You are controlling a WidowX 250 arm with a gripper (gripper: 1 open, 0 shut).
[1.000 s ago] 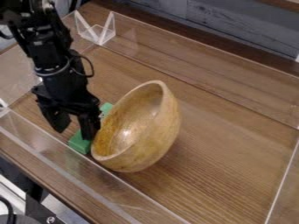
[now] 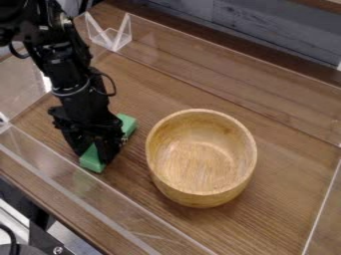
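My black gripper (image 2: 99,141) is low over a green object (image 2: 92,161) on the wooden table, at the left-centre, its dark fingers hiding much of it; it appears shut on it. A large pale wooden bowl (image 2: 201,156) stands upright just to the right of the green object.
The wooden table (image 2: 233,80) is mostly bare behind and to the right of the bowl. A clear, V-shaped plastic item (image 2: 111,30) sits at the back left. Clear edging runs along the near left, and a dark wall stands at the back.
The bowl, tilted beside the gripper a second ago, now stands upright farther right. The gripper has shifted slightly down over the green object.
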